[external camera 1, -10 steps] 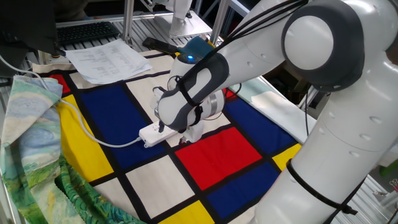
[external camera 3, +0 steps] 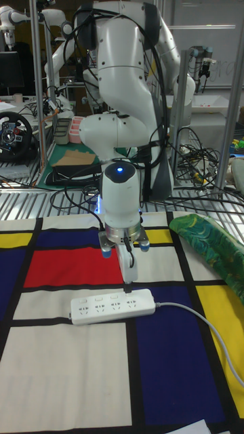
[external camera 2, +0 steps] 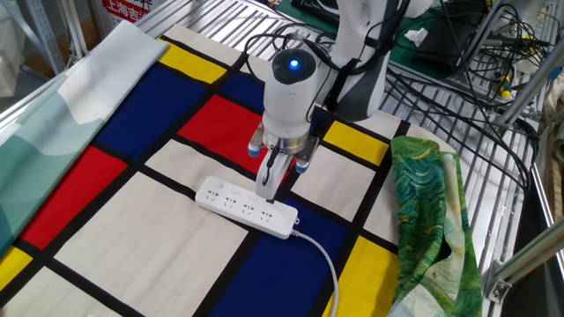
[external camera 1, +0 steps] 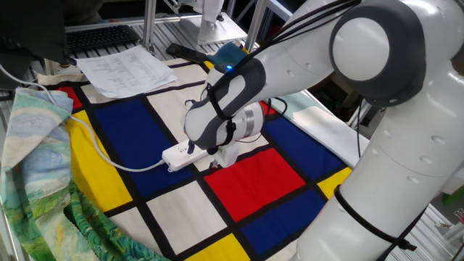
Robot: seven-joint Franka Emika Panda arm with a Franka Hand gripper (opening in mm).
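A white power strip [external camera 2: 245, 208] with a row of sockets lies flat on the patterned cloth, its grey-white cable [external camera 2: 328, 261] leaving one end. Just over its cable half, my gripper [external camera 1: 204, 156] points downward. From the side, in exterior view 1, the two fingers stand apart: a dark fingertip [external camera 1: 191, 147] shows over the strip and a white finger [external camera 1: 228, 154] on the robot's side of it. In exterior views 2 and 3 the fingers line up, so one hides the other. Whether a fingertip touches the strip cannot be made out.
A green painted cloth [external camera 2: 429, 211] is bunched at one side of the patterned cloth [external camera 2: 132, 238]. Printed papers [external camera 1: 125, 71] and a keyboard [external camera 1: 101, 38] lie at the far side in exterior view 1. Much of the patterned cloth around the strip is bare.
Over the last second the gripper and wrist have shifted and tilted slightly. The power strip has stayed in place.
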